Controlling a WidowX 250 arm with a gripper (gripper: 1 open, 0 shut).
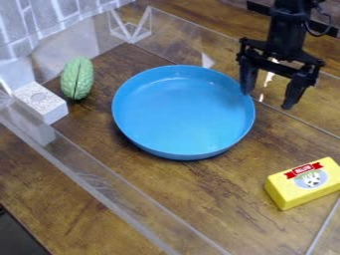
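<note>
My black gripper [273,80] hangs at the upper right, just behind the right rim of a large blue round tray [180,110]; it looks open, its two fingers spread apart with nothing visible between them. A yellow box with a red and white label [301,183] lies at the lower right. A green oval object [78,80] sits at the upper left, with a white speckled block [40,103] below it.
Transparent walls edge the wooden table [173,199] at the left and back. A light tiled surface [47,25] is at the back left. Bare wood lies in front of the tray.
</note>
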